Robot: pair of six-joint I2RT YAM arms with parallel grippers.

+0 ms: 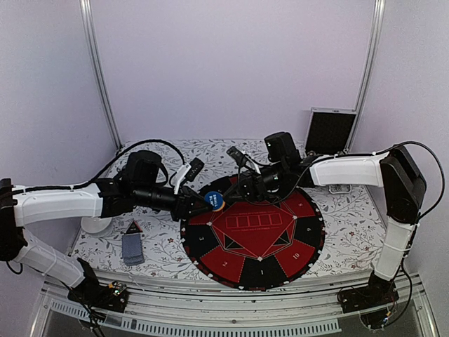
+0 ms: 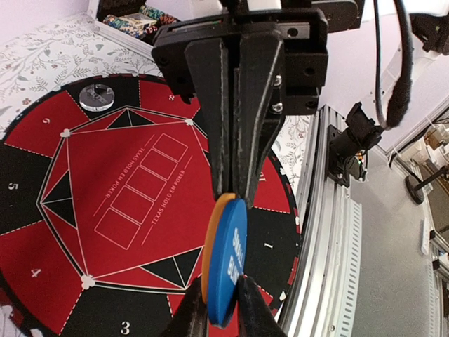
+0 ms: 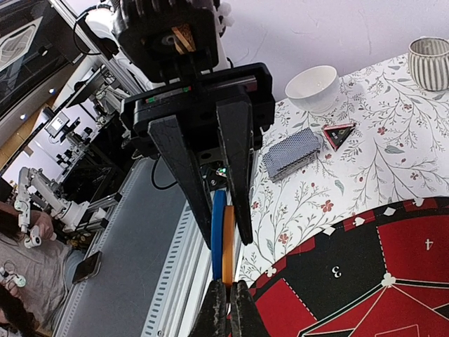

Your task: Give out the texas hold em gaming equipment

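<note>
Two round discs, one (image 1: 216,201) blue and one orange, stand on edge face to face above the round red-and-black poker mat (image 1: 255,242). The blue disc reads SMALL BLIND. My left gripper (image 1: 206,201) is shut on the discs; in the right wrist view its fingers (image 3: 240,182) flank both. From the opposite side my right gripper (image 1: 229,199) is shut, its fingertips (image 2: 219,184) at the discs' edges. Whether they touch the discs or pinch a rim is unclear. The discs look tilted in the left wrist view.
On the floral tabletop at left are a blue-grey card deck (image 3: 291,152), a small black-and-red triangle (image 3: 338,134), a white bowl (image 3: 313,89) and a ribbed cup (image 3: 429,64). A clear disc (image 2: 97,97) rests on the mat. An open case (image 1: 330,130) stands at back right.
</note>
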